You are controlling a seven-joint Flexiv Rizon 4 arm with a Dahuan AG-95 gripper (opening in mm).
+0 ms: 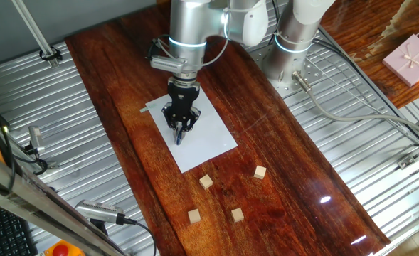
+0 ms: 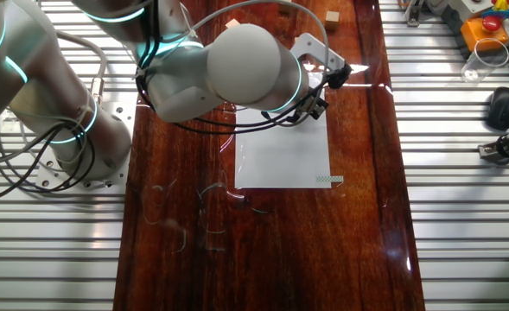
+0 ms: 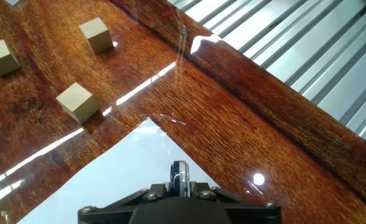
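Note:
In exterior view 1 my gripper (image 1: 179,129) points down over the left part of the white paper sheet (image 1: 208,139). It is shut on a small dark blue and silver object (image 3: 180,177), which stands out past the fingers in the wrist view. The same blue object (image 1: 178,140) shows just below the fingertips, over the sheet; whether it touches the paper I cannot tell. Past the sheet's corner, several pale wooden cubes lie apart on the table, among them one cube (image 3: 77,102) nearest the paper. My arm covers much of the gripper in exterior view 2.
The brown wooden table (image 2: 263,246) is bare at the end away from the cubes. Slatted metal (image 1: 60,121) runs along its sides. A pink box (image 1: 411,58) lies far off at the right. A patterned strip (image 2: 329,179) sits at the sheet's edge.

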